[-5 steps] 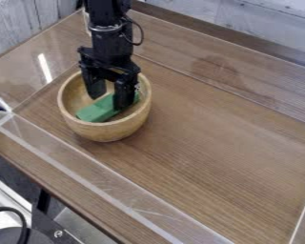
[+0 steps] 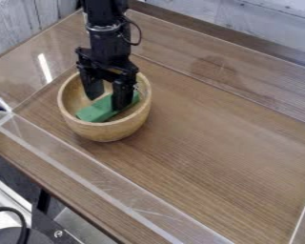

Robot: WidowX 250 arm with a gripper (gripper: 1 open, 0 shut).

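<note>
A wooden bowl (image 2: 104, 129) sits on the wooden table, holding a green object (image 2: 96, 112) lying tilted across its inside. My black gripper (image 2: 102, 91) reaches down from the top into the bowl, over the green object. Its fingers stand apart on either side; whether they touch the green object is hard to tell.
The wooden table (image 2: 219, 143) is clear to the right and in front of the bowl. A white wall runs along the back. Dark cables lie at the lower left edge.
The gripper has shifted very slightly to the left; the bowl and green object look almost unchanged.
</note>
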